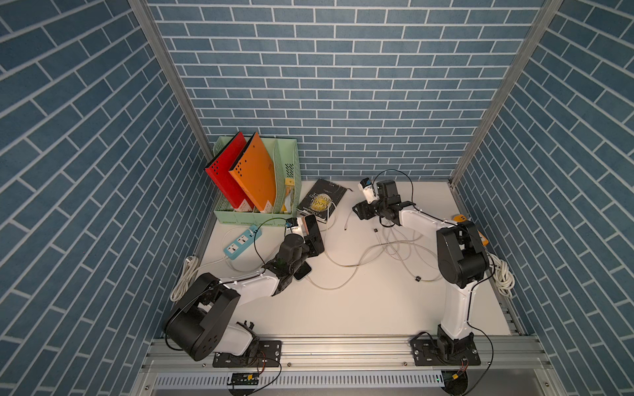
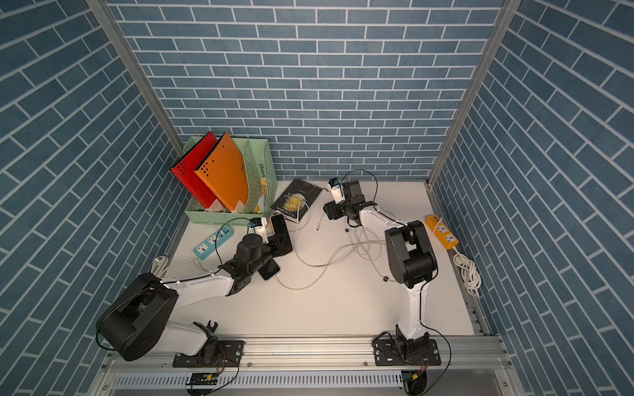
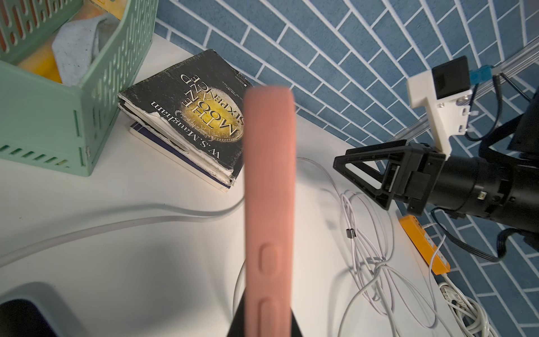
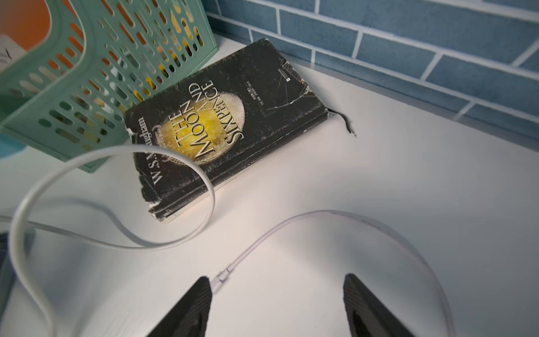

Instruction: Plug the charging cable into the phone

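Observation:
My left gripper [image 1: 306,248] is shut on a coral-edged phone [image 3: 269,196], which stands up edge-on in the left wrist view. From above, its dark face [image 1: 314,235] shows near the green rack. Over at the back right, my right gripper is open above the table, nothing between its fingers. A thin white charging cable [image 4: 314,213] lies on the table below it, its plug end [image 4: 220,279] near the left fingertip and well apart from the phone. A second dark phone [image 2: 269,269] lies flat below the left gripper.
A green rack [image 1: 254,217] with folders stands back left, books [image 4: 224,123] beside it. Tangled cables [image 3: 376,264] cover the right side. Teal [image 1: 241,241] and orange [image 1: 470,229] power strips lie at the sides. The front of the table is clear.

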